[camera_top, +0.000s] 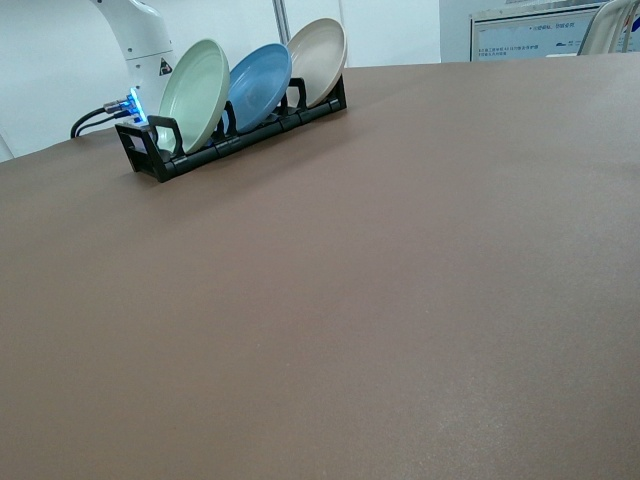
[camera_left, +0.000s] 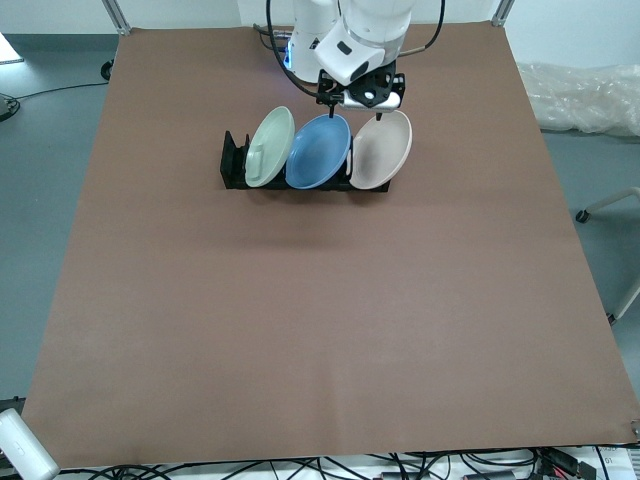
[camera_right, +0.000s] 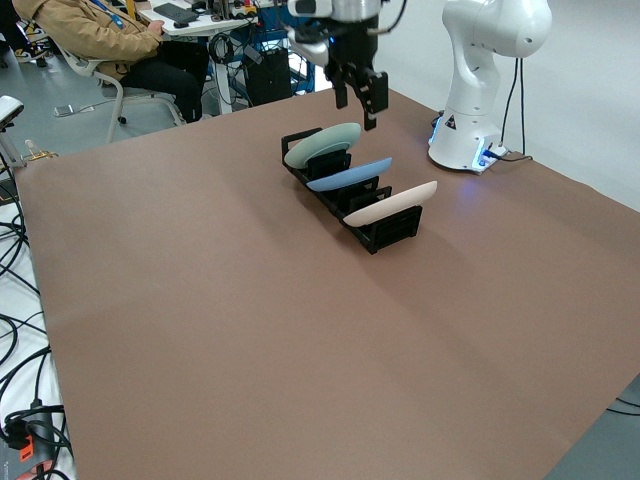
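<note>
A black rack (camera_right: 395, 232) holds three plates standing on edge near the back of the table: mint green (camera_left: 267, 147), blue (camera_left: 317, 150) and white (camera_left: 380, 150); the same green plate (camera_top: 193, 97), blue plate (camera_top: 259, 85) and white plate (camera_top: 317, 62) show in the top view. My gripper (camera_left: 355, 114) (camera_right: 355, 110) hangs above and behind the plates, its two fingers apart with nothing seen between them. It is out of sight in the top view.
The brown table (camera_left: 330, 310) is clear in front of the rack and to both sides. The white arm base and cables (camera_right: 460, 130) stand at the back. A seated person is beyond the table in the right view.
</note>
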